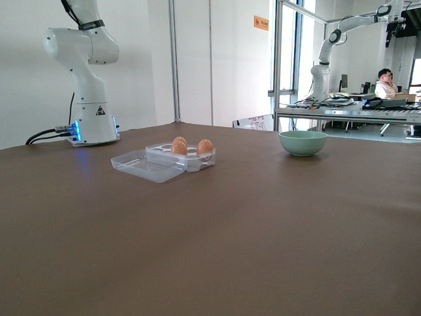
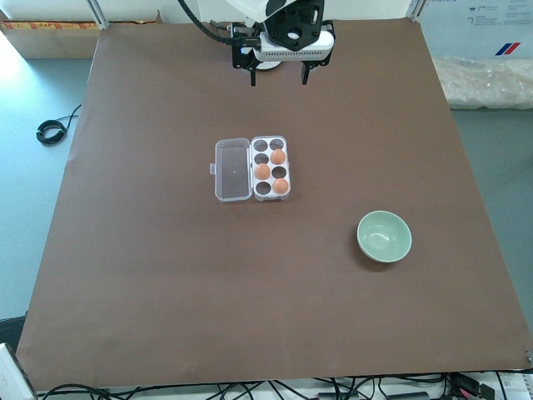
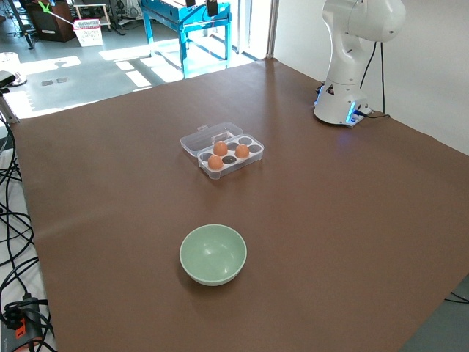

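An open plastic egg carton (image 2: 271, 192) (image 1: 161, 157) (image 3: 251, 160) lies mid-table, its clear lid flat beside it, with several round holes and three brown eggs (image 2: 261, 171) (image 1: 204, 146) (image 3: 242, 151). A pale green bowl (image 2: 384, 236) (image 1: 302, 143) (image 3: 213, 254) stands apart from it, empty where its inside shows. My gripper (image 2: 279, 77) hangs high at the far end of the table in the left camera view, well away from carton and bowl, its two fingers apart with nothing visible between them.
The brown tabletop (image 2: 250, 292) (image 1: 210, 250) (image 3: 330, 279) is otherwise clear. The white arm base (image 1: 92, 128) (image 3: 339, 106) stands at the table's far edge. Cables (image 2: 92, 393) (image 3: 18, 271) run along the outside of the table's edge.
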